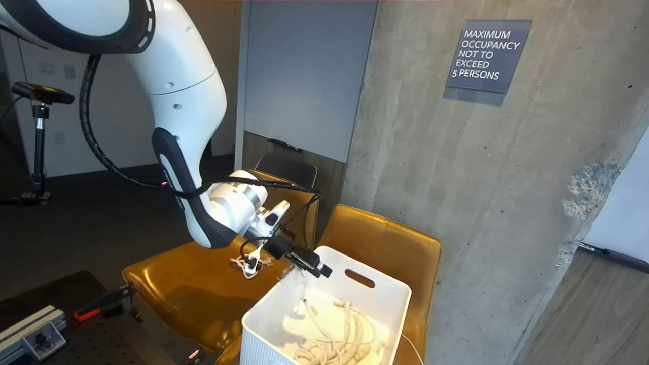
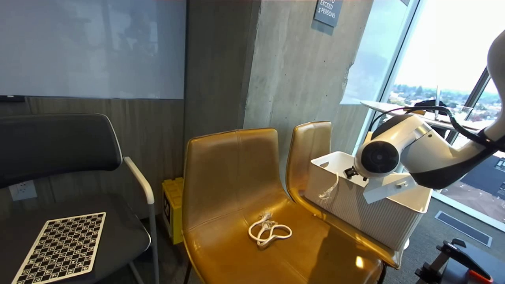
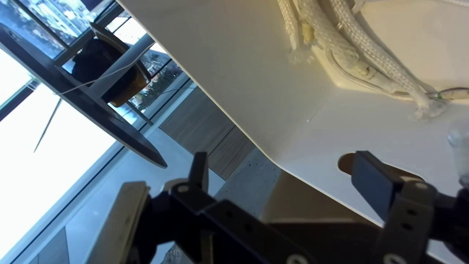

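Observation:
My gripper [image 1: 318,265] is open at the rim of a white bin [image 1: 265,316]; in the wrist view no rope shows between its spread fingers. Several pale ropes [image 1: 350,331] lie tangled on the bin's floor. One frayed rope end [image 2: 330,190] hangs over the bin's outer side, below and beside the gripper in exterior view 2. A separate looped white rope [image 2: 268,232] rests on the tan chair seat.
The bin stands on a second tan chair [image 1: 389,243], close against the concrete wall [image 1: 487,182]. A bin handle slot [image 1: 359,279] is near the gripper. A dark chair [image 2: 94,213] carries a patterned board [image 2: 64,246].

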